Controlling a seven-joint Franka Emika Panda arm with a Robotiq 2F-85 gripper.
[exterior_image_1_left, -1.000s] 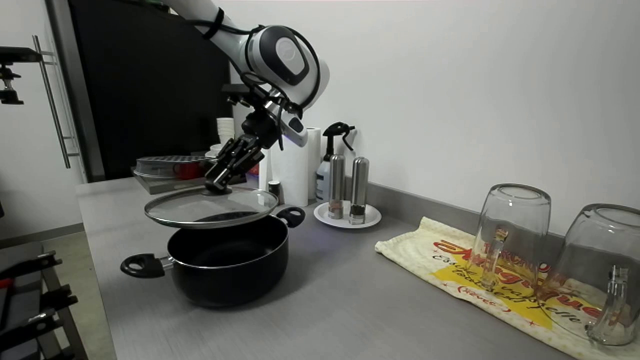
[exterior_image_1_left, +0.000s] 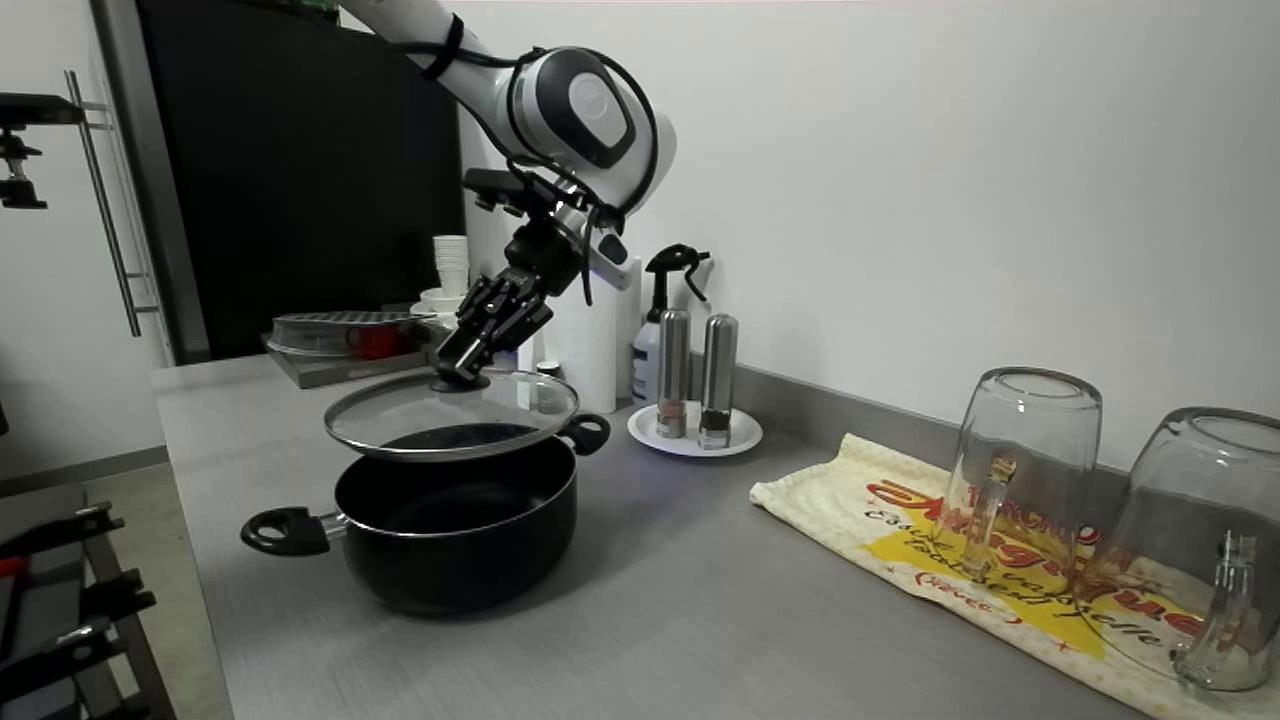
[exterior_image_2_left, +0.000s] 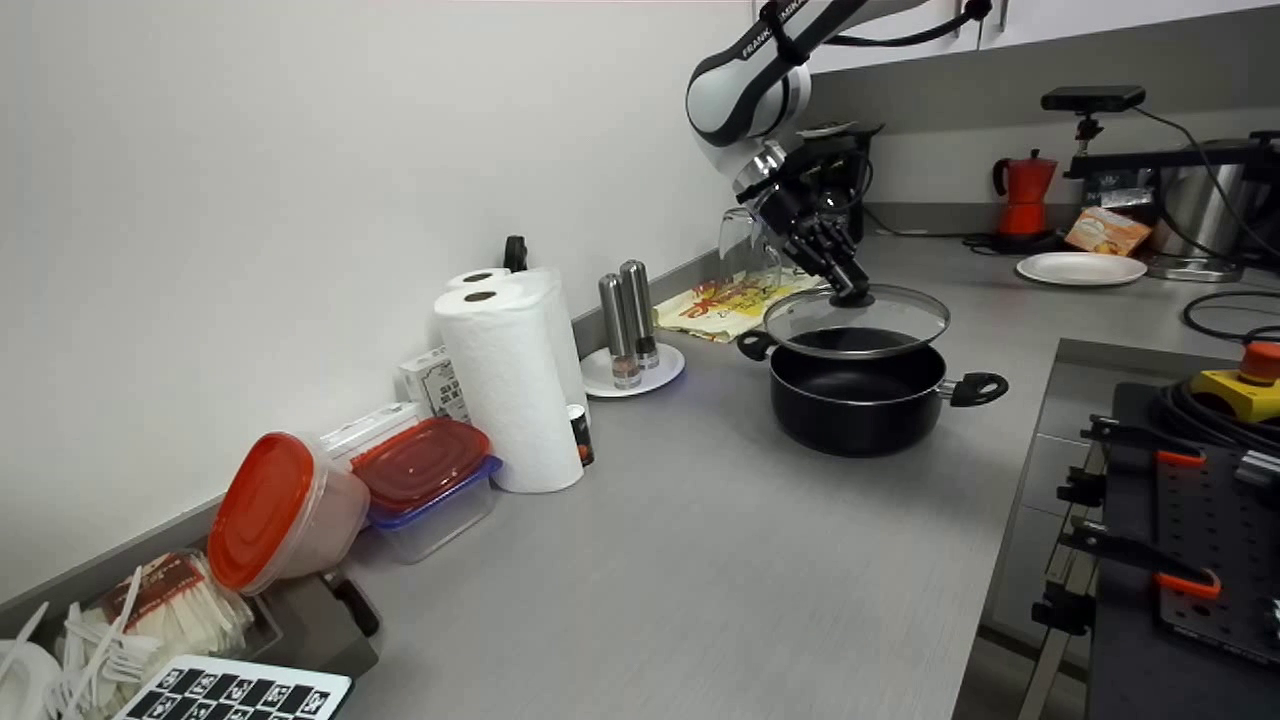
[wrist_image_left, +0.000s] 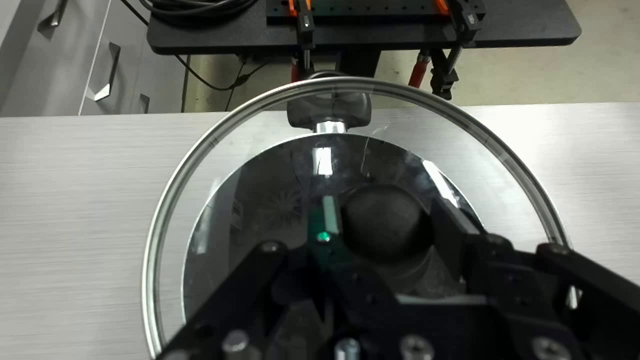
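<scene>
A glass lid (exterior_image_1_left: 451, 414) with a steel rim hangs over the black pot (exterior_image_1_left: 456, 558), and its black knob (wrist_image_left: 384, 222) is between my fingers. My gripper (exterior_image_1_left: 462, 374) is shut on that knob. In exterior view 1 the lid sits above the pot's back part, leaving the front of the pot's opening uncovered. From exterior view 2 the lid (exterior_image_2_left: 858, 322) appears above the rear of the pot (exterior_image_2_left: 857, 406), its near edge over the opening. Looking down in the wrist view, the pot's dark inside shows through the glass. Whether the lid's far edge touches the pot is hidden.
A white plate with two steel grinders (exterior_image_1_left: 717, 382) stands right of the pot by the wall. Upturned glass mugs (exterior_image_1_left: 1020, 474) rest on a printed cloth (exterior_image_1_left: 924, 540). Paper towel rolls (exterior_image_2_left: 510, 384) stand against the wall. The counter between the pot and the cloth is bare.
My arm and the lid have shifted to the right in exterior view 1, bringing the lid more over the pot. The pot has stayed in place.
</scene>
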